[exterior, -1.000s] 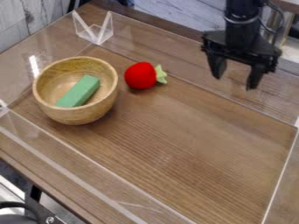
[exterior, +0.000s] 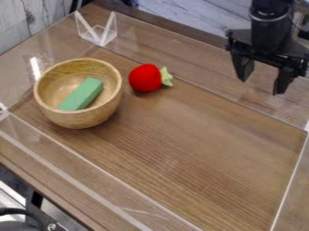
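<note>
The black gripper (exterior: 259,67) is at the upper right, over bare wooden table. Its two fingers point down and stand apart, with nothing seen between them. A red round object (exterior: 145,78) with a pale green top lies left of centre. At the left, a wooden bowl (exterior: 110,106) holds a green block (exterior: 79,96).
A clear plastic or wire piece (exterior: 97,25) stands near the back left. The middle and front of the table (exterior: 182,162) are bare. Dark cables show at the lower left corner, off the table.
The gripper has shifted slightly to the right since the frame since about a second ago. The bowl, green block and red object have not moved.
</note>
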